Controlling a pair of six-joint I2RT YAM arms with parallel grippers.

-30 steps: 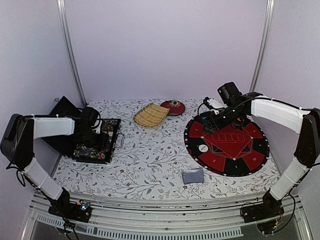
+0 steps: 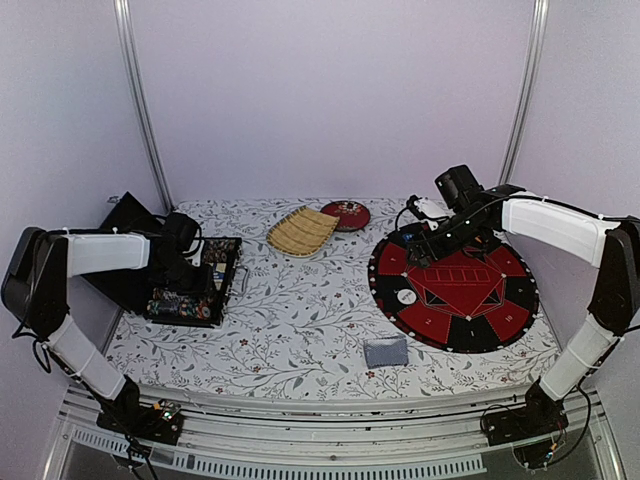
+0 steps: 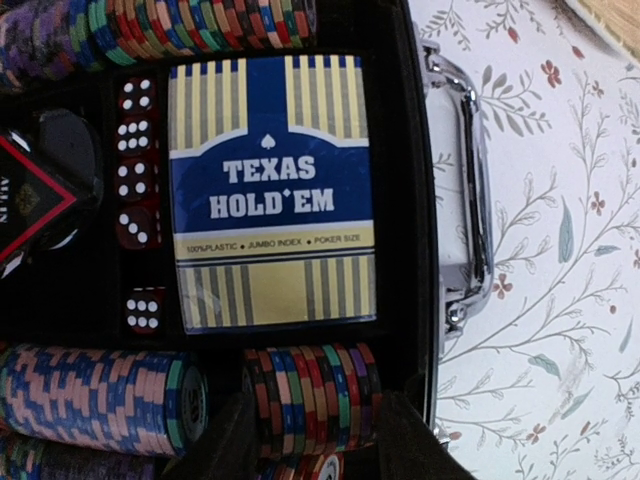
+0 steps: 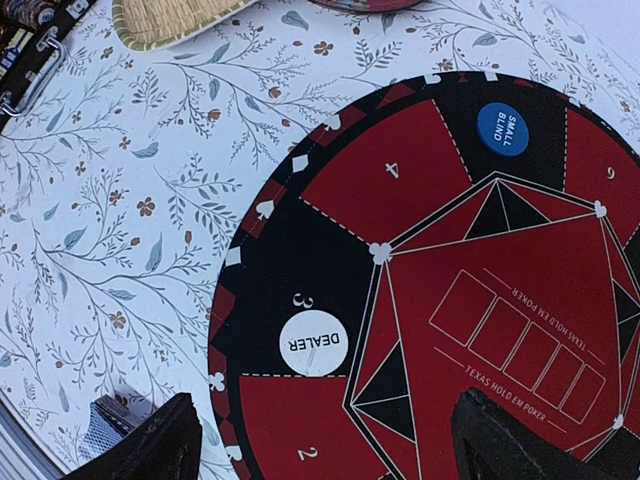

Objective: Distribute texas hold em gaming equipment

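Observation:
The open black poker case (image 2: 200, 318) lies at the left. In the left wrist view it holds a Texas Hold'em card box (image 3: 270, 190), red dice (image 3: 138, 175) and rows of chips (image 3: 95, 395). My left gripper is over its lower part, fingers parted at either end of a short chip stack (image 3: 312, 385); whether they touch it cannot be made out. My right gripper hangs open and empty above the round red-and-black poker mat (image 4: 500, 280). On the mat lie a white DEALER button (image 4: 313, 343) and a blue SMALL BLIND button (image 4: 503, 128).
A woven tray (image 2: 300, 235) and a round red item (image 2: 346, 214) sit at the back centre. A small grey patterned item (image 2: 386, 351) lies near the front edge. Flowered tabletop between case and mat is clear. The case has a metal handle (image 3: 475, 190).

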